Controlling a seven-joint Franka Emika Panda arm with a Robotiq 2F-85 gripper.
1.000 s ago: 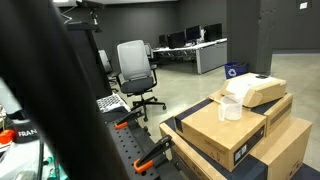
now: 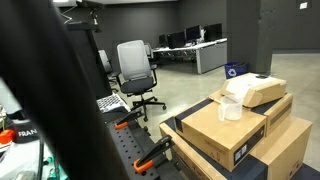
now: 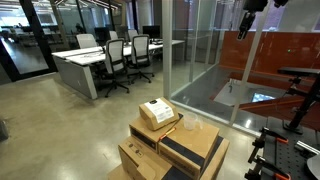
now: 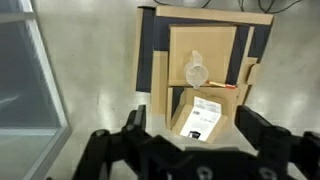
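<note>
My gripper stands open in the wrist view, its two dark fingers wide apart and nothing held between them. It looks down from above on a clear plastic cup (image 4: 196,74), which rests on a flat cardboard box (image 4: 205,42). Beside the cup lies a thin pen-like item (image 4: 222,85) with a reddish end. A smaller carton (image 4: 178,120) with a white label (image 4: 203,118) adjoins that box. In exterior view 1 the cup (image 2: 231,106) shows on the box top, with the carton (image 2: 257,91) behind it.
Larger cardboard boxes (image 2: 283,150) form the stack below. Open floor (image 3: 70,125) extends to its left in exterior view 2. Office chairs (image 3: 113,58) and desks (image 3: 85,62) stand well back. A dark metal frame (image 3: 280,150) is at the right.
</note>
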